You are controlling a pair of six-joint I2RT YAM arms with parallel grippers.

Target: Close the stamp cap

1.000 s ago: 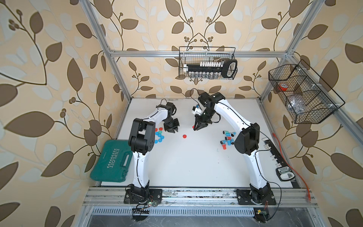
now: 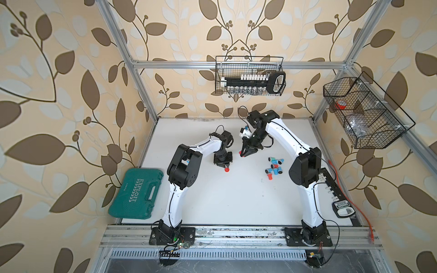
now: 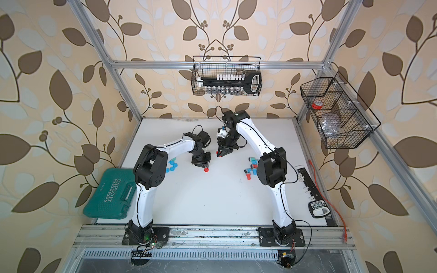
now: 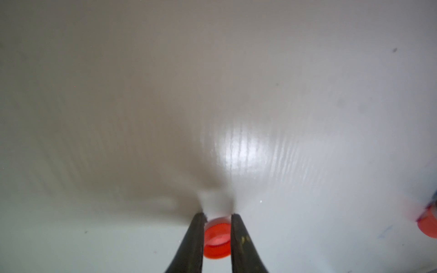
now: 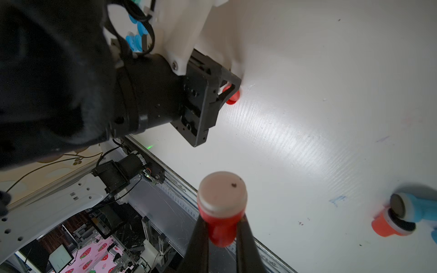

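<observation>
A small red cap (image 4: 217, 251), its hollow side showing, sits between the fingertips of my left gripper, which is shut on it. From above, the cap (image 2: 227, 169) shows as a red dot just beside that gripper, close to the white table. My right gripper is shut on a red stamp (image 5: 221, 232), whose pale round end (image 5: 222, 191) points out from the fingers. The held stamp is mostly hidden by the gripper in both top views. A short gap separates the left gripper from the right one.
Several blue and red stamps (image 2: 274, 171) lie on the table right of the grippers. Blue caps (image 3: 171, 164) rest at the left, partly behind the left arm. A green case (image 2: 135, 193) stands at the left edge. The table's front middle is clear.
My left gripper has moved right, reached the red cap and closed on it; the cap has shifted slightly right and forward. The right arm has moved a little to the right.
</observation>
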